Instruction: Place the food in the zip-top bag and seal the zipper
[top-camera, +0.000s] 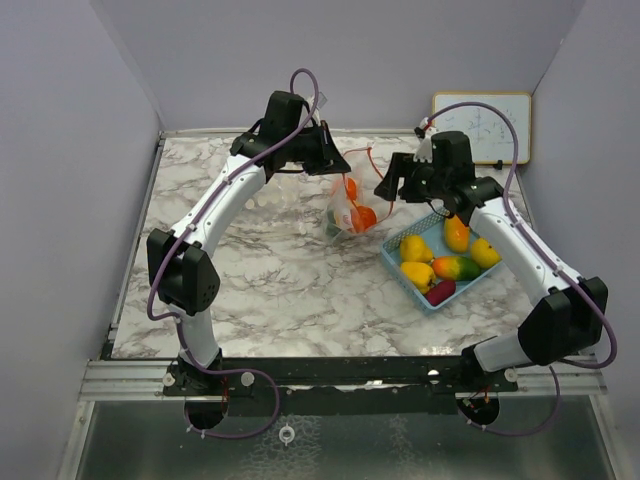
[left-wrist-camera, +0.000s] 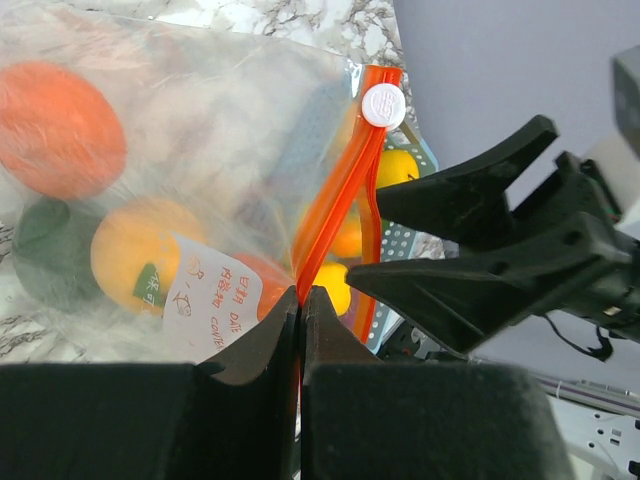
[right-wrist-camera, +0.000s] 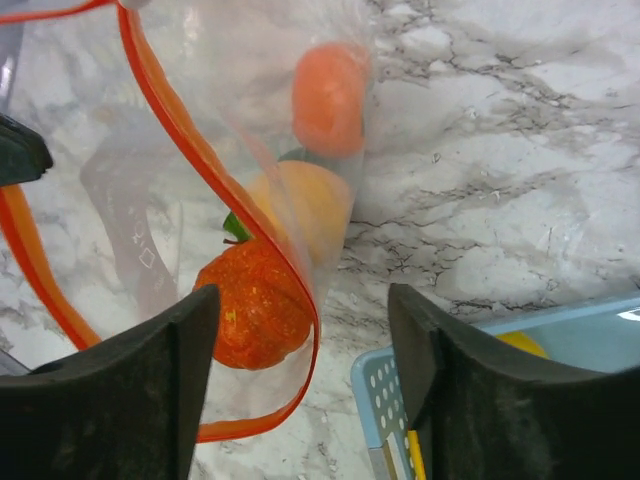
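The clear zip top bag (top-camera: 350, 200) stands upright mid-table, its orange zipper mouth gaping toward the right. Through its film show orange, yellow and green food pieces; an orange one (right-wrist-camera: 255, 300) lies just inside the opening. My left gripper is shut on the bag's orange zipper edge (left-wrist-camera: 335, 205), with the white slider (left-wrist-camera: 384, 105) farther along that edge. Just outside the mouth hovers my right gripper, its fingers (right-wrist-camera: 160, 370) parted and nothing held between them. One finger overlaps the zipper rim in the right wrist view; contact there is unclear.
A blue basket (top-camera: 405, 285) holding several food pieces, among them a yellow one (top-camera: 417, 275), sits to the right of the bag. A whiteboard (top-camera: 495, 118) lies at the back right. The marble table's front area is clear, while a see-through plastic bag with pale spots lies left of the zip top bag.
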